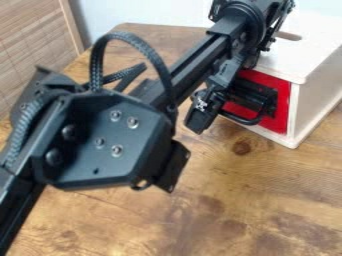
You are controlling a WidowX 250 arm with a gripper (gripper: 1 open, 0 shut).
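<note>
My black arm reaches from the lower left up to the upper right. Its gripper (207,105) hangs in front of the red front (277,122) of a white wooden box (310,60), beside a dark handle on that front. The arm hides part of the box, and whether the fingers are open or shut, or touch the handle, I cannot tell.
The wooden table (247,215) is clear in the foreground and to the lower right. A pale wall stands behind, with a woven panel (27,45) at the upper left.
</note>
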